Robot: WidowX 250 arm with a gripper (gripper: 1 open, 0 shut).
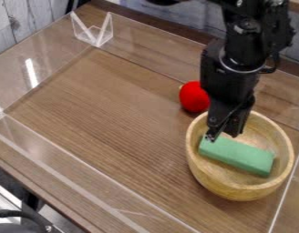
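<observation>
The black gripper (228, 126) hangs over a wooden bowl (252, 189) at the right, its fingertips just above a green block (246, 158) lying inside the bowl. Its fingers are parted, with nothing visible between them. A red round object (192, 96) lies behind the bowl to the left, partly beside the arm.
A clear plastic holder (94, 27) stands at the back left of the wooden table (97, 118). The middle and left of the table are otherwise clear. A black cable or fixture shows at the bottom left corner.
</observation>
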